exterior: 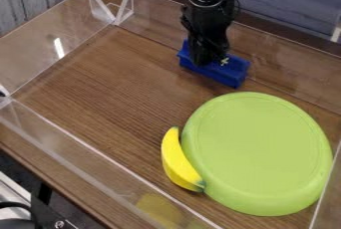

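Note:
The black gripper (206, 52) reaches down from the top of the camera view onto a blue block (226, 73), its tip at the block's upper left part. The fingers look shut; whether anything is between the fingers is hidden by the dark gripper body. A large green round plate (256, 153) lies at the lower right, and a yellow banana (178, 161) lies along its left edge.
A clear plastic wall (94, 181) borders the wooden floor (100, 104) at the front left, with more walls along the back. The left and middle of the floor are clear. A dark cable shows at the bottom left, outside the box.

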